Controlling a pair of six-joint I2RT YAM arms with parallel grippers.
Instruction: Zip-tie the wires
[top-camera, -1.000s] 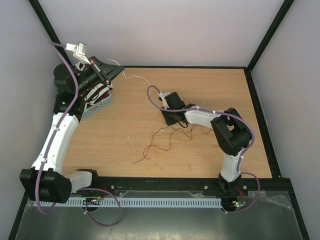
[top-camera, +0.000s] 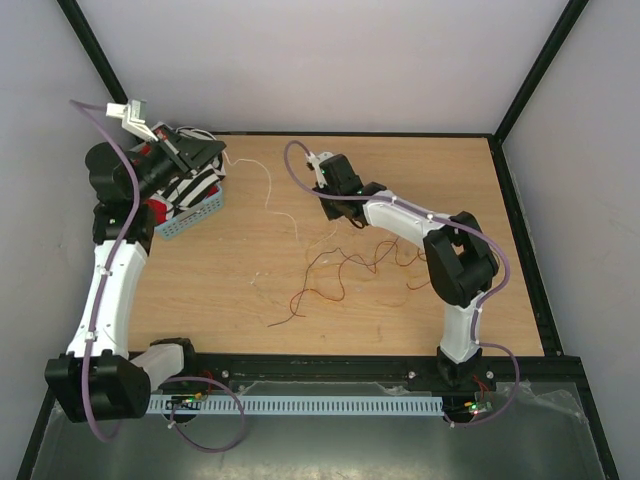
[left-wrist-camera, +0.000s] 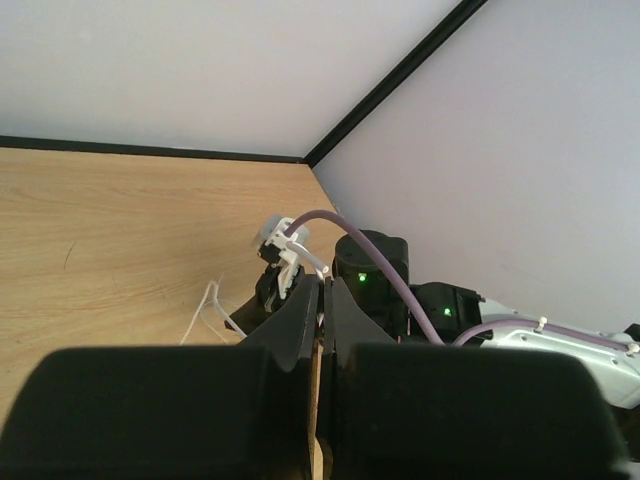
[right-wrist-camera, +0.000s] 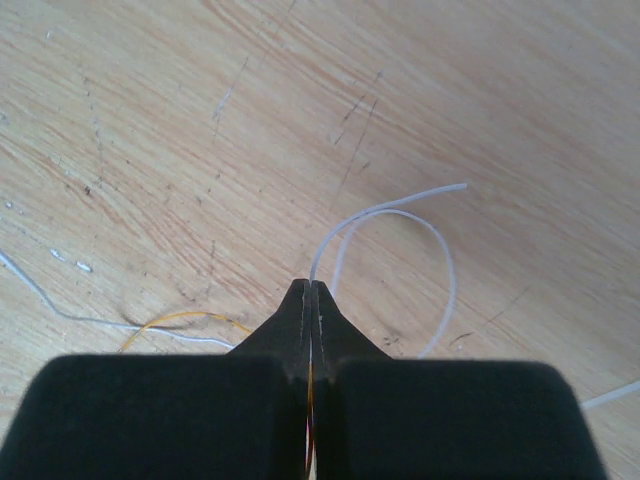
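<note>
My left gripper (top-camera: 210, 150) is raised at the upper left over the basket, shut, with a white wire hanging near it; in the left wrist view its fingertips (left-wrist-camera: 305, 310) are closed. My right gripper is shut low over the middle of the table, a thin pale wire (right-wrist-camera: 408, 196) and an orange wire running into its fingertips. A white wire (top-camera: 268, 185) trails across the upper left table. Tangled red and orange wires (top-camera: 340, 280) lie on the lower middle of the table.
A blue basket (top-camera: 190, 218) with striped cloth sits at the left edge. The right arm spans the right side of the table. Black frame rails border the table.
My left gripper has moved left and slightly down, and the white wire shifted left with it. My right gripper has moved slightly up toward the back.
</note>
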